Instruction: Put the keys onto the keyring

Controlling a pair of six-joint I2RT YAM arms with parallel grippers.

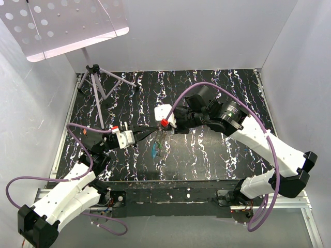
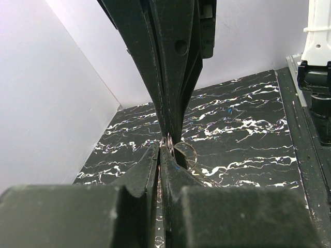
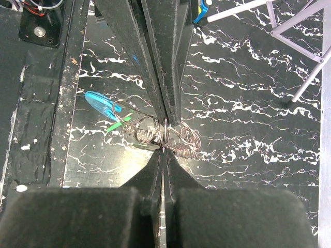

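Note:
My left gripper (image 1: 155, 128) and right gripper (image 1: 162, 128) meet tip to tip above the table's middle, both shut. Thin wire loops of the keyring (image 3: 145, 129) lie right at the two sets of fingertips in the right wrist view. Metal shows pinched at each set of tips; which loop sits in which gripper is hard to tell. From the bunch hang a blue key (image 3: 101, 105) and a green key (image 3: 118, 124), off the table. A small ring (image 2: 187, 155) dangles behind my left fingertips in the left wrist view; the rest is hidden by the fingers.
A grey stand with tripod legs (image 1: 98, 93) occupies the back left of the black marbled table. Walls enclose the back and sides. The table's right and front areas are clear.

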